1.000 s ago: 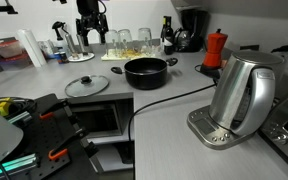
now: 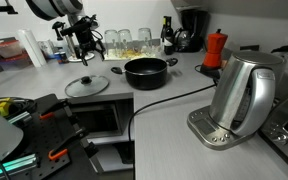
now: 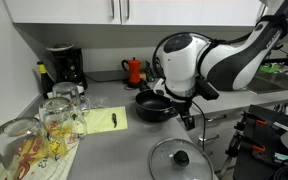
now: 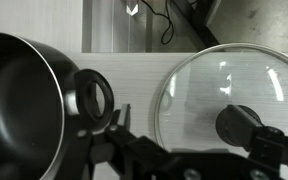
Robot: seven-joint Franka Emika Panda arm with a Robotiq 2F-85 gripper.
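Observation:
A glass lid [image 2: 87, 87] with a dark knob lies flat on the counter; in the wrist view the lid [image 4: 194, 92] fills the right half, its black knob [image 4: 229, 125] partly behind one finger. Left of it in that view is a black pot [image 4: 24, 100] with one loop handle [image 4: 97, 95] toward the lid. The pot [image 2: 146, 73] stands uncovered. My gripper is open and nothing is between its fingers. From outside, the gripper [image 2: 94, 44] hangs above the counter, clear of the lid [image 3: 179, 162].
Upturned glass jars [image 3: 56, 115] stand at the counter's far side, near a yellow cloth [image 3: 106, 120]. A red moka pot [image 2: 215, 47] and a steel kettle [image 2: 246, 95] are to the right. A black cable [image 2: 169, 99] crosses the counter.
Over the last second my arm has come down and forward, bringing the gripper lower in exterior view 1. Lid and pot have stayed put.

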